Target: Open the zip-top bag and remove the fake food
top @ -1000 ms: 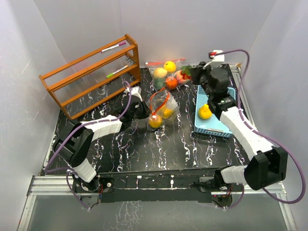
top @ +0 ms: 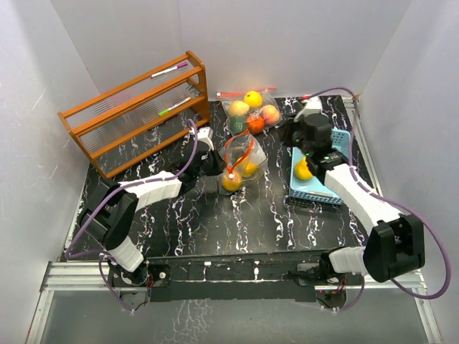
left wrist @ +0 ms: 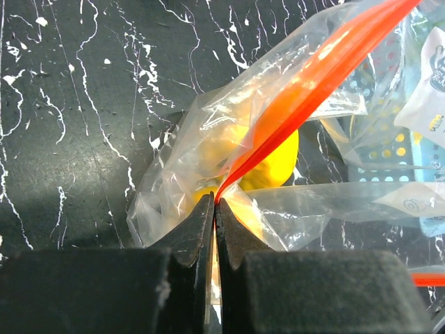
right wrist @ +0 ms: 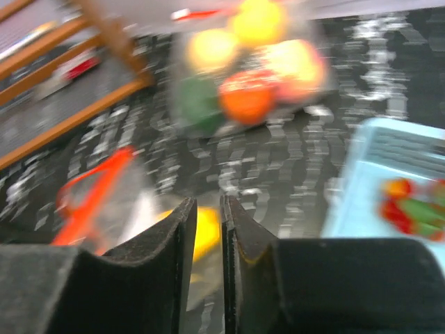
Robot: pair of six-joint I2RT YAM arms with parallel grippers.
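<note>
An open zip top bag (top: 254, 156) with yellow fake fruit (left wrist: 271, 156) inside lies mid-table. My left gripper is shut on the bag's edge at the red zip strip (left wrist: 292, 111). My right gripper is blurred in the top view, raised above the tray; in its own view it is shut, with nothing clearly visible between the fingertips. The blue tray (right wrist: 348, 202) holds red and green fake food (right wrist: 403, 209) and a yellow piece (top: 303, 170).
A second bag of fruit (top: 251, 111) lies at the back. A wooden rack (top: 130, 118) stands back left. The table front is clear.
My right gripper dipped over the tray and has moved front left; the red and green piece it carried a second ago now lies in the tray. The left arm is nearly still.
</note>
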